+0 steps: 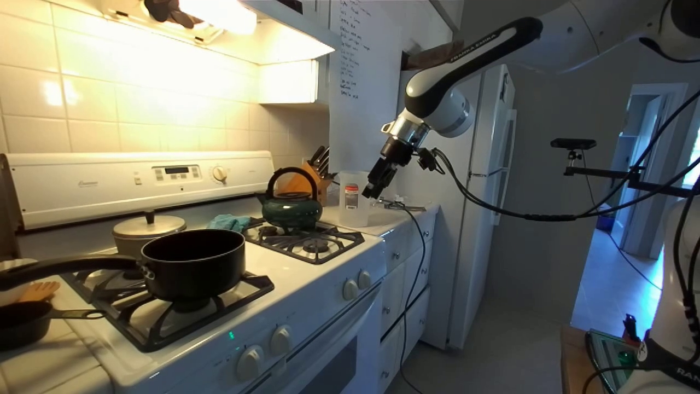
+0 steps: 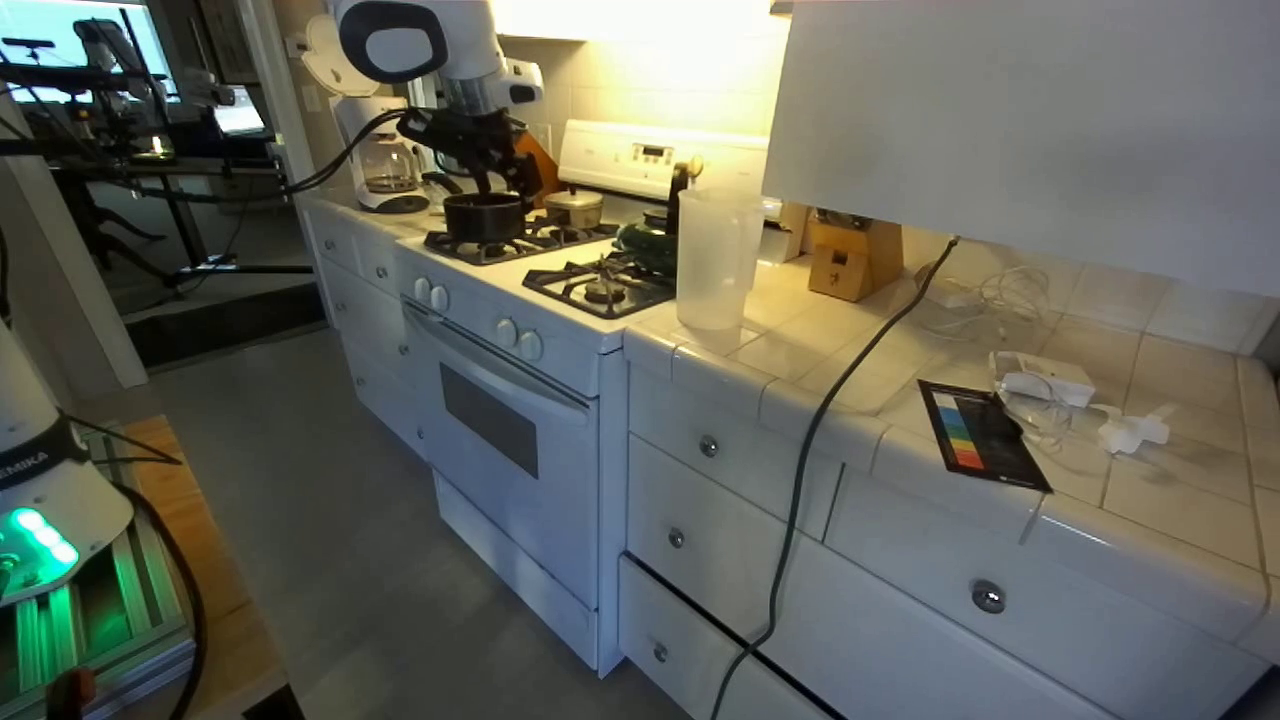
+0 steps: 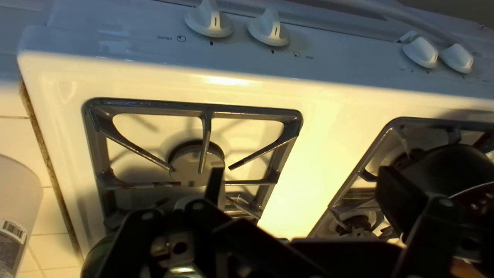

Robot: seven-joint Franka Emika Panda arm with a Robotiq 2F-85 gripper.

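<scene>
My gripper (image 1: 371, 190) hangs in the air, angled down toward the stove and well above the cooktop. In the wrist view its two dark fingers (image 3: 214, 185) stand wide apart, open, with nothing between them. The black pot (image 1: 193, 266) sits on the front left burner, its long handle to the left; in the wrist view it shows at the right, partly behind a finger. The dark green kettle (image 1: 292, 210) stands on the back right burner, mostly hidden by the gripper in the wrist view. The front right burner (image 3: 197, 164) is bare.
A translucent pitcher (image 2: 716, 258) stands on the counter right of the stove. Nearby are a knife block (image 2: 855, 254), a color chart (image 2: 978, 434) and loose cables. A lidded pot (image 1: 150, 230) sits on the back left burner, with a small pan (image 1: 25, 325) at the near left.
</scene>
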